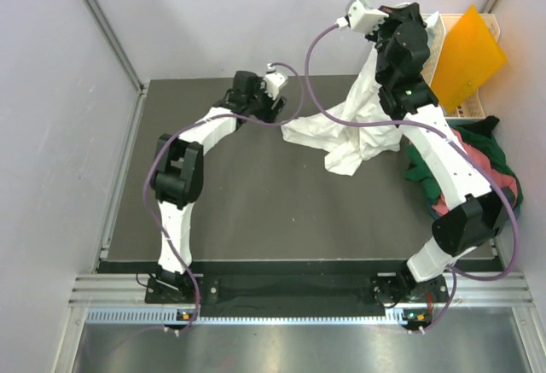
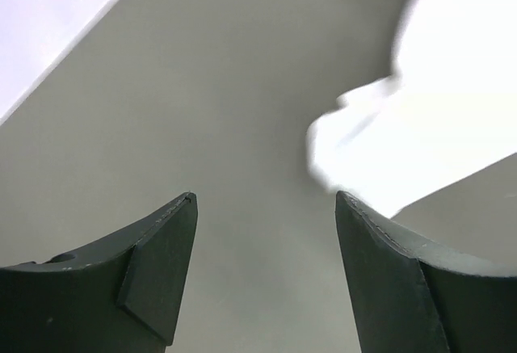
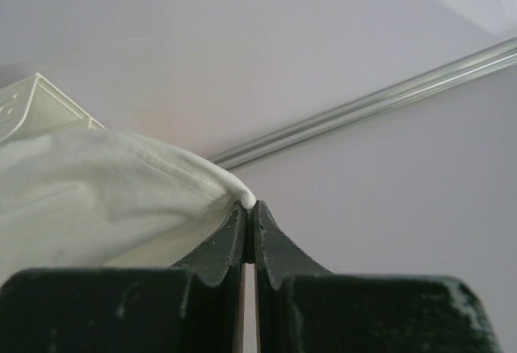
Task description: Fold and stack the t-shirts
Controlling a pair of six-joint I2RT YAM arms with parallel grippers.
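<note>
A white t shirt [image 1: 363, 125] hangs from the raised right arm, its lower part lying crumpled on the grey table [image 1: 247, 194]. My right gripper is shut on a pinched edge of that shirt, high up at the back right; the cloth drapes to the left in the right wrist view. My left gripper is part open with nothing between its fingers. It hovers over the table's back, left of the shirt's near edge, which shows blurred in the left wrist view. Coral and green cloths [image 1: 490, 164] fill a bin at the right.
A white rack [image 1: 489, 25] with an orange board [image 1: 469, 59] stands at the back right, partly hidden by the right arm. The wall [image 1: 230, 14] bounds the back. The table's left and front are clear.
</note>
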